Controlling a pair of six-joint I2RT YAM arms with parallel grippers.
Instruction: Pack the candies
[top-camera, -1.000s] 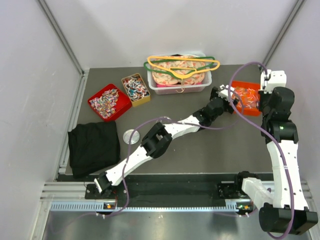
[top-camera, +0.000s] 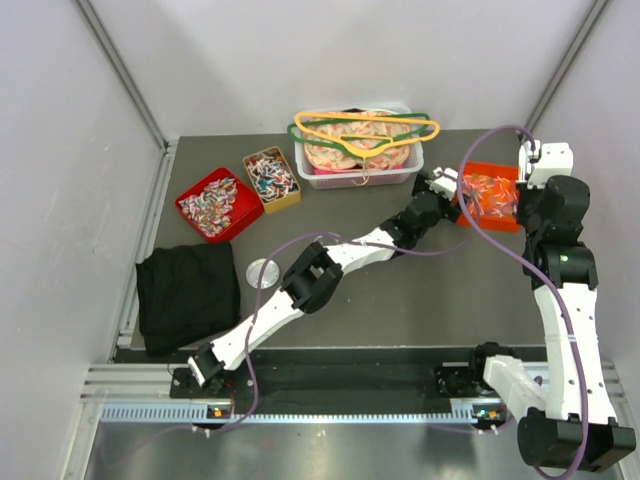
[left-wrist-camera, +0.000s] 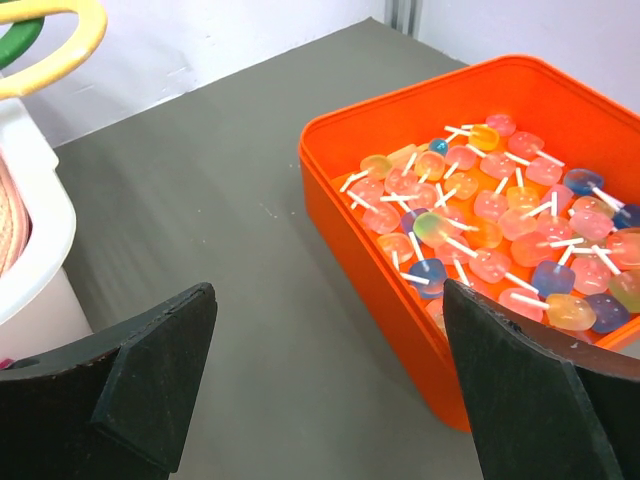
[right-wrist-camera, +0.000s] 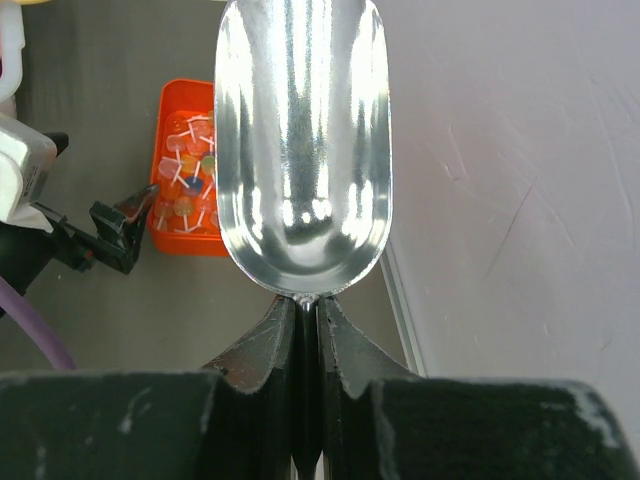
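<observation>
The orange bin (left-wrist-camera: 370, 270) stands at the back right, with many wrapped-looking lollipop candies (left-wrist-camera: 490, 205) lying in it. My left gripper is open over bare table beside the bin's near side; nothing is between its fingers. In the right wrist view my right gripper is shut on the dark handle of a shiny metal scoop (right-wrist-camera: 303, 150). The scoop's bowl looks empty and covers part of the bin in that view. From above, the right arm (top-camera: 555, 220) hangs by the bin's right side and hides the scoop.
At the left are a red bin (top-camera: 245, 212) and a yellow box (top-camera: 286, 202) of candies, a black cloth (top-camera: 187, 295) and a white round item (top-camera: 262, 273). A clear tub (top-camera: 362, 180) with hangers stands at the back. The table's middle right is free.
My left gripper has shifted slightly left, away from the orange bin, since about a second ago. The right arm shows no clear movement.
</observation>
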